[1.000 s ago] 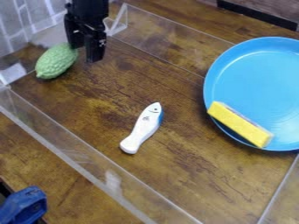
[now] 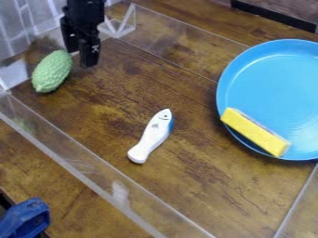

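Note:
The black gripper (image 2: 82,42) is at the top left, just above and to the right of a green bumpy oblong object (image 2: 52,72), which lies on the wooden table near the clear left wall. I cannot tell whether its fingers are open or shut. A white fish-shaped object (image 2: 151,136) lies at the lower middle.
A blue round plate (image 2: 277,93) on the right holds a yellow bar (image 2: 255,131). A blue object (image 2: 22,218) sits at the lower left beyond the clear wall (image 2: 84,157). The middle of the table is clear except for the white fish-shaped object.
The gripper has shifted a little left. The green object now lies slightly lower and more upright in the view.

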